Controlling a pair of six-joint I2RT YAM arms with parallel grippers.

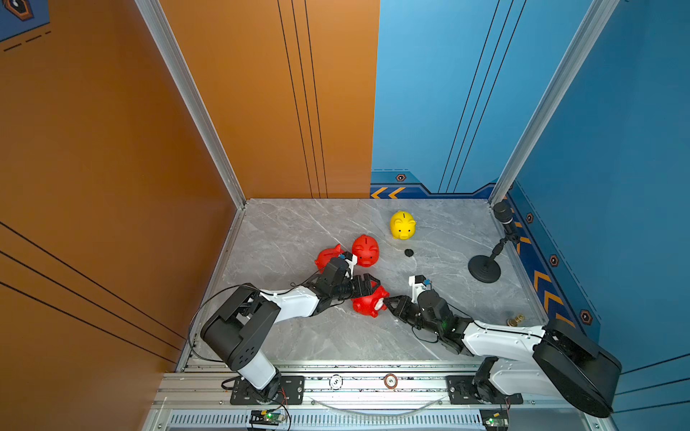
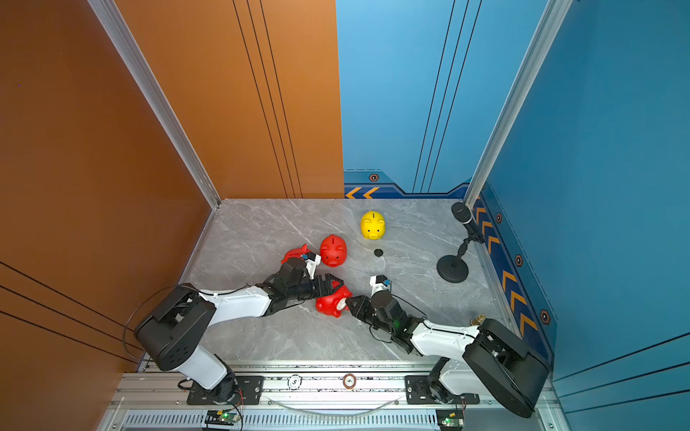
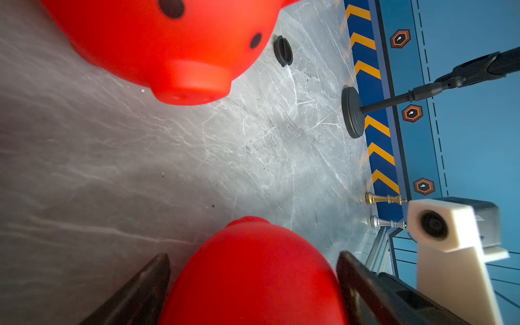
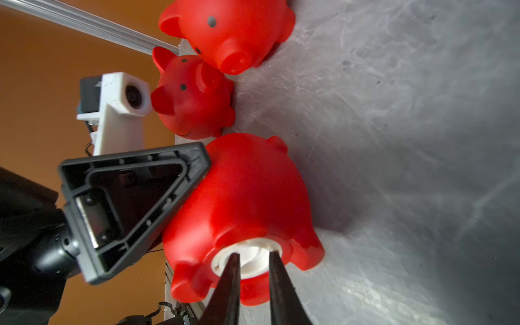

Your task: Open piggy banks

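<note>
A red piggy bank point(image 1: 368, 305) lies on its side, its white bottom plug point(image 4: 246, 259) facing my right gripper. The right gripper's narrow fingertips stand a little apart just in front of that plug. My left gripper is around the bank's body from the other side, its fingers on either side of the red shell; whether they press on it I cannot tell. Two more red piggy banks point(image 2: 332, 250) point(image 4: 195, 97) stand behind, and a yellow piggy bank point(image 1: 402, 225) stands at the back.
A small black cap point(image 2: 378, 253) lies below the yellow bank. A microphone stand point(image 1: 484, 268) stands at the right side, with small chess-like pieces point(image 3: 379, 198) near the right edge. The back and front-left table areas are largely clear.
</note>
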